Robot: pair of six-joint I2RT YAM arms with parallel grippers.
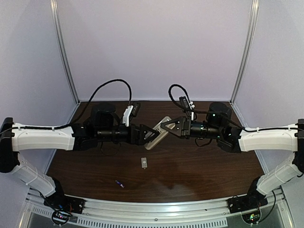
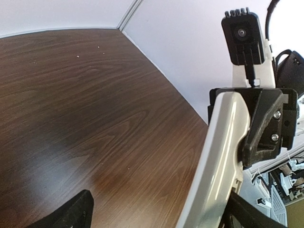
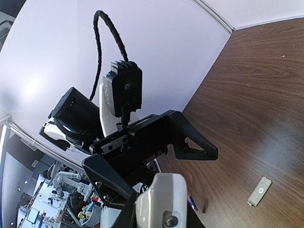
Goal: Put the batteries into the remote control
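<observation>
The light grey remote control (image 1: 161, 130) is held tilted between the arms, its pale body (image 2: 213, 156) large at the right of the left wrist view and its end (image 3: 160, 199) at the bottom of the right wrist view. My right gripper (image 1: 168, 126) is shut on it. My left gripper (image 1: 149, 135) stands open by the remote's lower part. A small blue battery (image 1: 119, 184) lies on the table below the left arm, partly hidden in the right wrist view (image 3: 192, 202). A small grey battery cover (image 1: 144, 163) lies flat in the middle.
The dark wood table (image 1: 209, 175) is otherwise clear around these items, bounded by pale walls and a metal rail (image 1: 156, 205) at the front.
</observation>
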